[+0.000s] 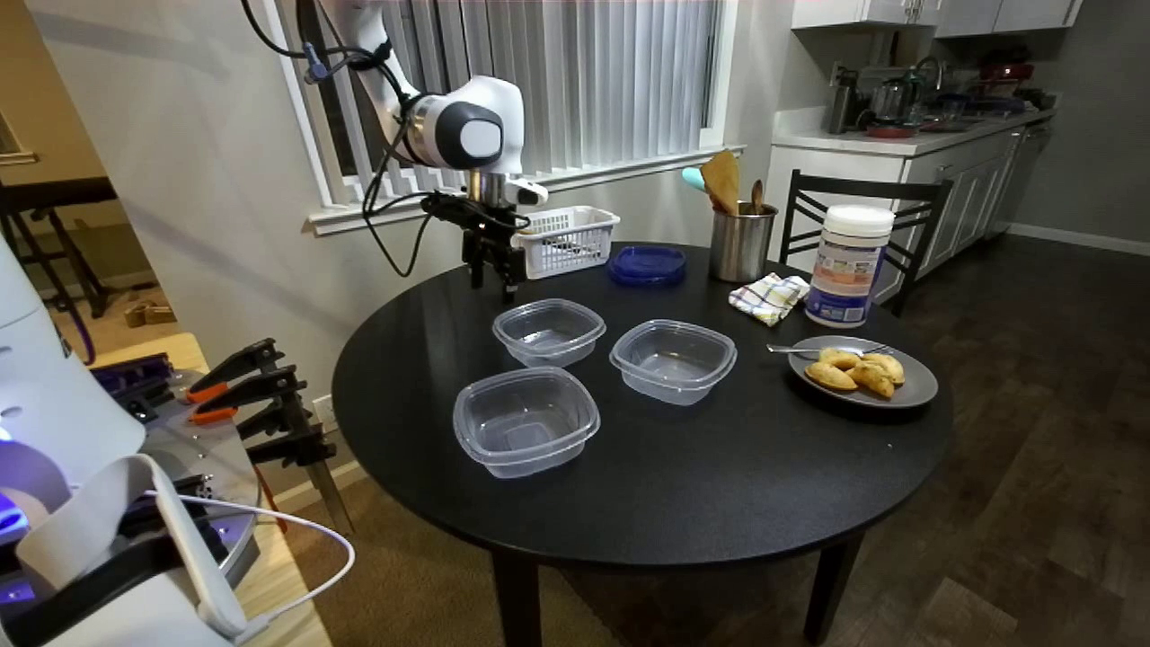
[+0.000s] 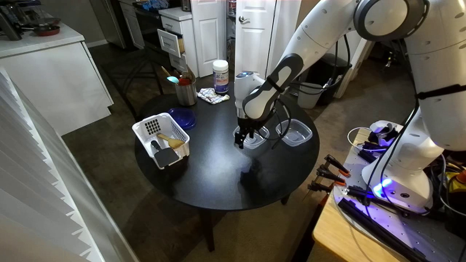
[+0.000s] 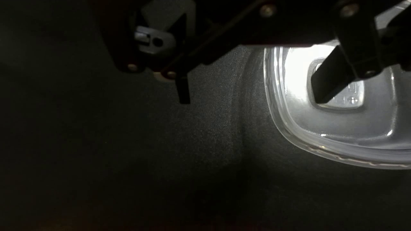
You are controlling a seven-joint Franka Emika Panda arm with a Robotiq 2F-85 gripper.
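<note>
My gripper [image 1: 492, 286] hangs above the far left part of the black round table, fingers apart and nothing between them. In the wrist view, a wide gap separates the two fingers [image 3: 183, 90], and one overlaps a clear plastic container [image 3: 304, 127] in the picture. That clear container [image 1: 551, 347] looks empty and lies to the near right of the gripper. Two more clear, empty containers stand close by: one at the front [image 1: 527, 459] and one to the right [image 1: 674, 379]. From exterior view 2, the arm hides part of the container group.
Behind the gripper sits a white basket [image 2: 182, 135] holding a spatula and a wooden spoon. Dark blue lids [image 1: 647, 266], a metal utensil pot [image 1: 740, 246], a checked cloth [image 1: 767, 298], a wipes tub [image 1: 844, 270] and a grey plate [image 1: 916, 390] of pastries with a fork line the far and right sides.
</note>
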